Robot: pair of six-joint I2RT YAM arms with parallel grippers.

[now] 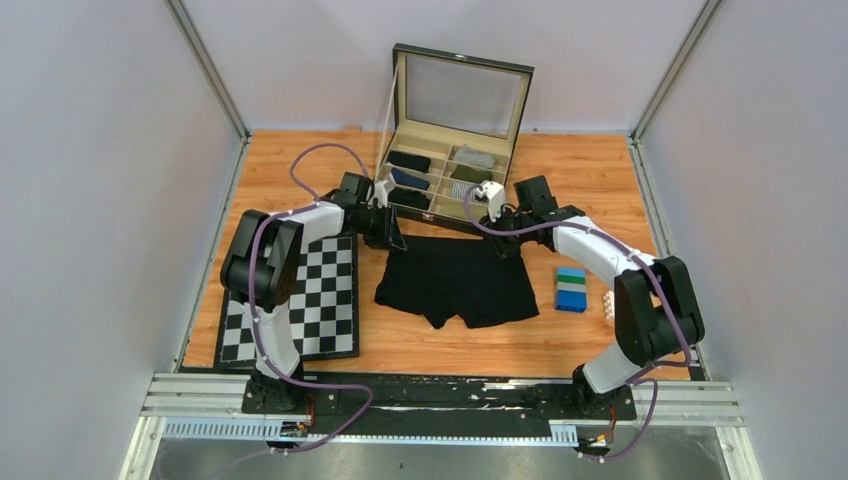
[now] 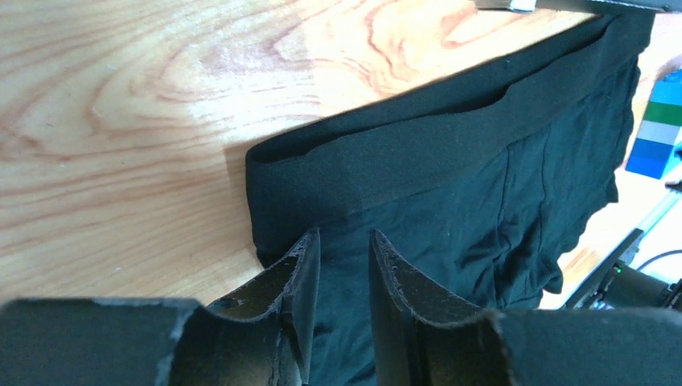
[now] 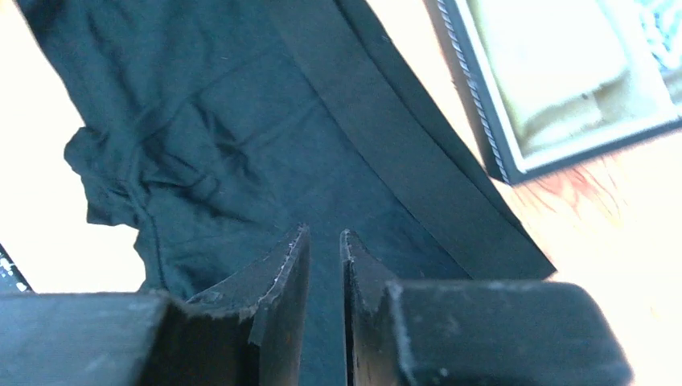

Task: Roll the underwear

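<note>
Black underwear [image 1: 455, 290] lies spread flat on the wooden table, waistband toward the back, legs toward the front, with some wrinkles. Its folded waistband shows in the left wrist view [image 2: 418, 145] and right wrist view [image 3: 402, 153]. My left gripper [image 1: 395, 240] is over the garment's back left corner; its fingertips [image 2: 345, 239] stand a little apart over the cloth, holding nothing visible. My right gripper [image 1: 498, 245] is over the back right part; its fingertips [image 3: 322, 235] are also slightly apart above the cloth.
An open compartment box [image 1: 434, 212] with rolled garments stands behind. A checkered board [image 1: 312, 310] lies left, blue-green blocks [image 1: 570, 295] right, beside a white item [image 1: 609, 308]. Bare table shows at the front and back right.
</note>
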